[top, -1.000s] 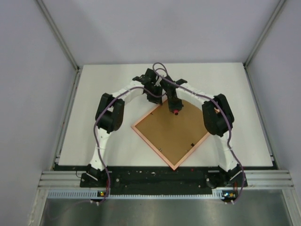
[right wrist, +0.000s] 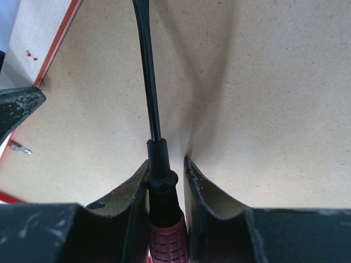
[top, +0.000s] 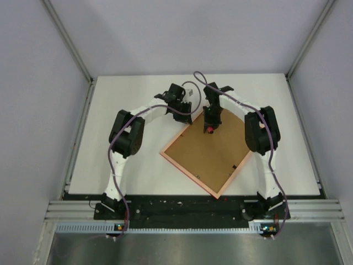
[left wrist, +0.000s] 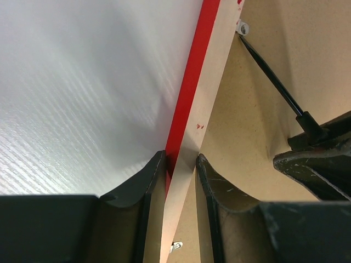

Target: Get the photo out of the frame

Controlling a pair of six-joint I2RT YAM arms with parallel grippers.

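Note:
The wooden picture frame point(top: 189, 175) lies back up on the table, its brown backing board point(top: 204, 157) still in it. In the left wrist view its red-sided rim point(left wrist: 204, 104) runs between the fingertips of my left gripper, which is part open around it. My right gripper is shut on a screwdriver point(right wrist: 157, 156) with a black shaft and dark red handle. The shaft's tip reaches a small metal clip point(left wrist: 243, 27) at the rim's inner edge. No photo shows.
More metal clips sit along the inner rim, one point(left wrist: 176, 246) near my left fingers and another point(top: 198, 176) by the front. A small black piece point(top: 234, 167) marks the right side. White table point(top: 99, 165) is free at the left.
The frame has slid to the right on the table and turned slightly. My right gripper with the screwdriver has shifted right too; the left arm has barely moved.

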